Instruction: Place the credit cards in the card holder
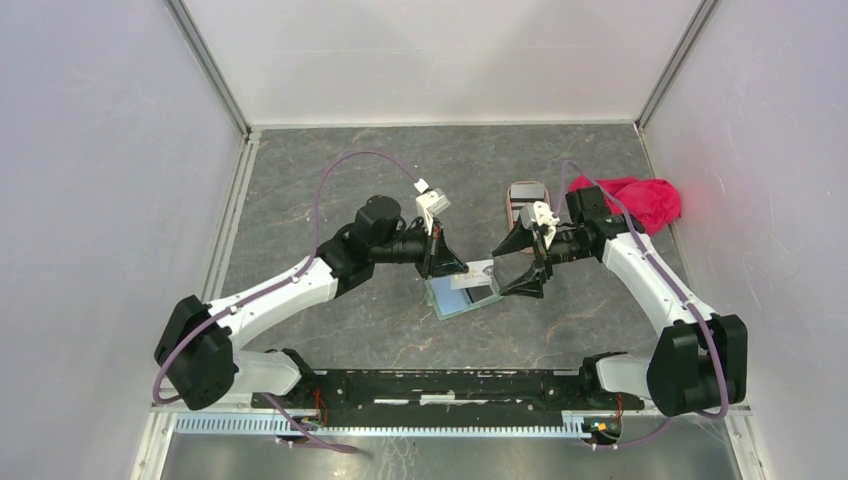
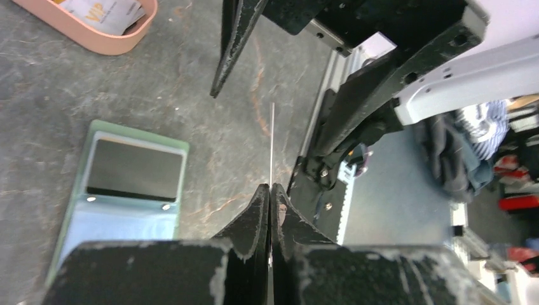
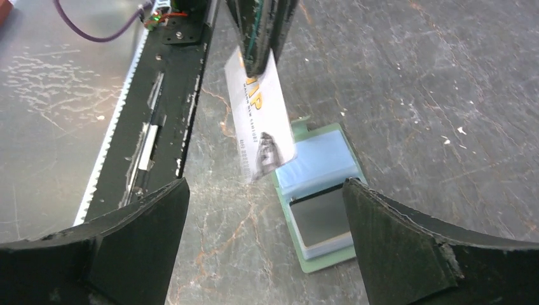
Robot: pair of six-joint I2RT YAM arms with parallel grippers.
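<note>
A white card with yellow lettering (image 3: 257,117) is pinched at one end by my left gripper (image 1: 462,269), which holds it raised above the card holder. In the left wrist view the card (image 2: 272,140) shows edge-on, as a thin upright line. Below it on the table lies the card holder (image 1: 463,305), green-rimmed with a light blue part and a dark pocket (image 2: 135,169). My right gripper (image 1: 512,268) stands open just right of the card, its fingers spread wide. Nothing is between them; the card's free end is in front of the gap.
Behind the right gripper stands a pink oval container (image 1: 514,186), with more cards (image 2: 109,14) inside it. A red cloth (image 1: 640,200) lies by the right wall. The left and back of the table are clear.
</note>
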